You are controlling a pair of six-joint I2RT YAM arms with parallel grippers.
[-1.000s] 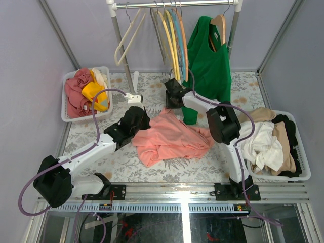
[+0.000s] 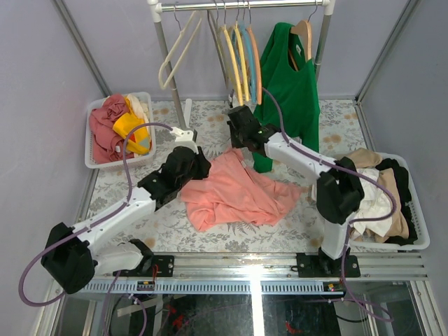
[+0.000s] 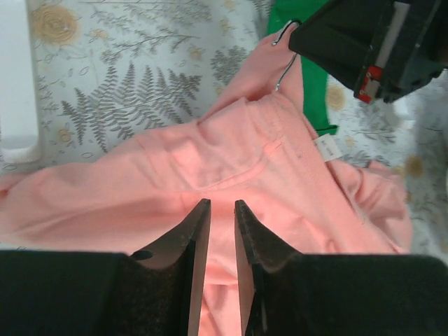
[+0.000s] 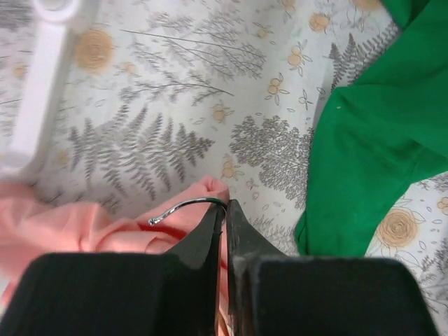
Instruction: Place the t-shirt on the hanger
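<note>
The salmon t-shirt (image 2: 234,192) lies crumpled in the middle of the table. A metal hanger hook (image 3: 285,70) rises from its upper end; the hanger's body is hidden by the cloth. My right gripper is shut on this thin hook, which curves out to the left of its fingertips in the right wrist view. Over the shirt's left side, my left gripper stands partly open. A narrow gap parts its fingers, with pink cloth showing below and nothing visibly held.
A rack rail (image 2: 245,4) carries several empty hangers and a green garment (image 2: 287,91), whose lower end hangs close to my right gripper. Baskets of clothes stand at left (image 2: 91,150) and right (image 2: 418,245). Patterned tabletop is bare in front of the shirt.
The right arm's elbow has swung out to the right and its wrist has turned. My left gripper has shifted slightly, and the shirt's right end now spreads a little farther right.
</note>
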